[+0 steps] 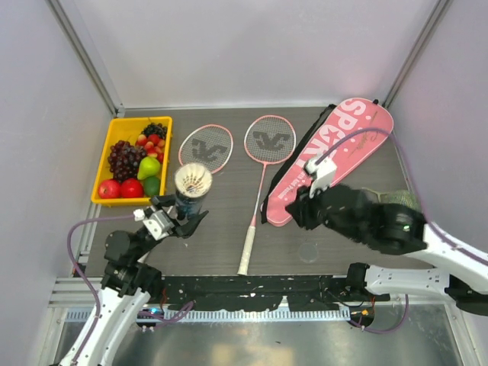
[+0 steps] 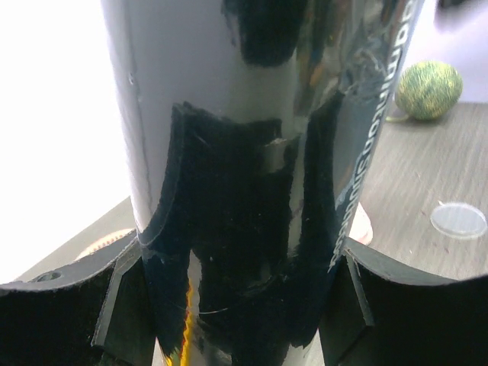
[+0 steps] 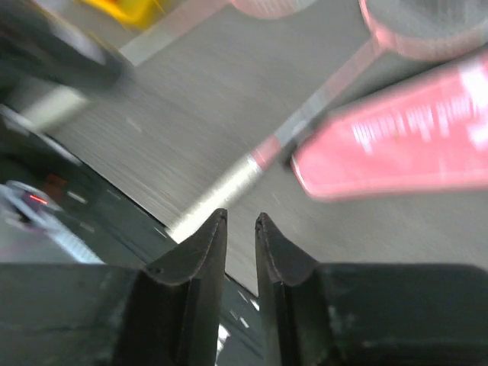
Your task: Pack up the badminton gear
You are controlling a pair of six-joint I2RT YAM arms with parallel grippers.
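My left gripper [image 1: 180,221] is shut on an upright shuttlecock tube [image 1: 191,191] with a white feathered top; the tube fills much of the left wrist view. A pink racket [image 1: 265,149] lies mid-table, its white handle toward the front. Another racket [image 1: 206,149] lies behind the tube, partly hidden. A pink racket bag [image 1: 354,137] lies at the right with a black strap. My right gripper [image 1: 301,213] hangs over the bag's lower end, blurred in the top view; in the right wrist view its fingers stand close with a narrow gap.
A yellow basket of fruit [image 1: 102,188] sits at back left. A green ball [image 2: 428,90] shows in the left wrist view, and a clear round disc [image 1: 308,252] lies front right. The front middle of the table is mostly clear.
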